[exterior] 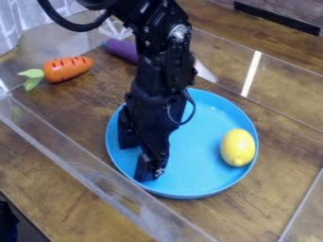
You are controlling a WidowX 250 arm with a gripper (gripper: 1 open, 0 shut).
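My black gripper (145,151) hangs low over the left part of a blue round plate (190,184), its fingers open and nothing seen between them. A yellow lemon-like object (237,146) lies on the plate's right side, apart from the gripper. The arm hides part of the plate's back.
An orange toy carrot (66,69) lies at the upper left, and a purple object (120,48) sits behind the arm. Clear plastic edges run along the lower left. Bare wooden table shows at the right.
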